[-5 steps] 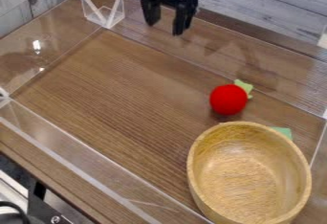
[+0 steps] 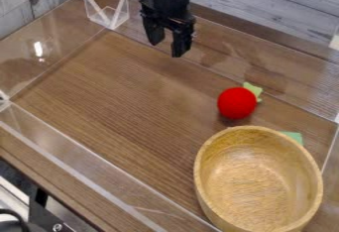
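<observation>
My black gripper [image 2: 169, 40] hangs over the back middle of the wooden table, its fingers pointing down and open, with nothing visible between them. A red ball [image 2: 236, 102] lies at the right middle, with a small pale green object [image 2: 253, 91] just behind it. A large yellow bowl [image 2: 257, 176] fills the front right corner.
A clear plastic container [image 2: 106, 8] stands at the back left, left of my gripper. A light green object [image 2: 294, 137] peeks from behind the bowl. The middle and left of the wooden table [image 2: 119, 107] are otherwise clear.
My gripper has come forward and down from the back edge, and its fingers have turned. The ball, bowl and other objects have not moved.
</observation>
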